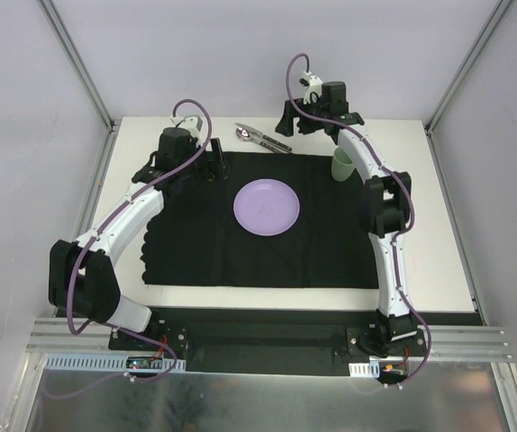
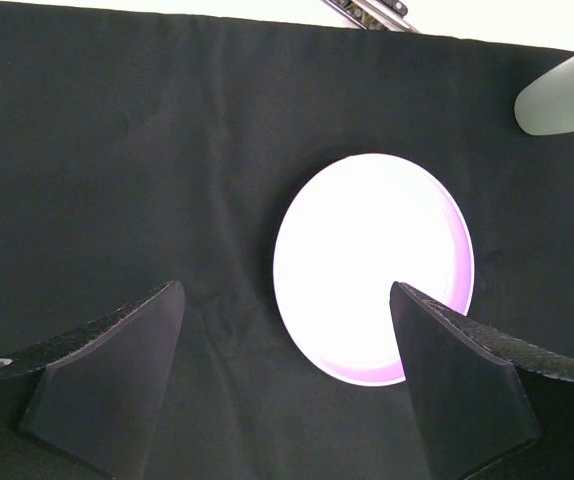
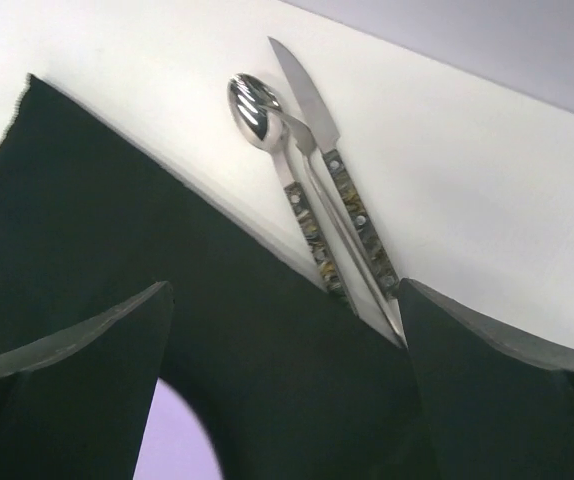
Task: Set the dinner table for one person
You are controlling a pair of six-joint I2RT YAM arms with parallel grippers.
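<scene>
A lilac plate (image 1: 266, 207) lies flat at the middle of the black mat, looking whitish in the left wrist view (image 2: 367, 260). A knife (image 3: 307, 100), a spoon (image 3: 255, 115) and a fork (image 3: 332, 205), crossed closely together, lie on the white strip behind the mat. A pale green cup (image 1: 343, 166) stands on the mat's back right. My open left gripper (image 1: 212, 160) hangs above the mat's back left, left of the plate. My open right gripper (image 1: 290, 121) is above the back strip, right of the cutlery. Both are empty.
The black mat (image 1: 258, 265) covers most of the white table (image 1: 430, 243). Its front and left areas are bare. Walls border the back and sides.
</scene>
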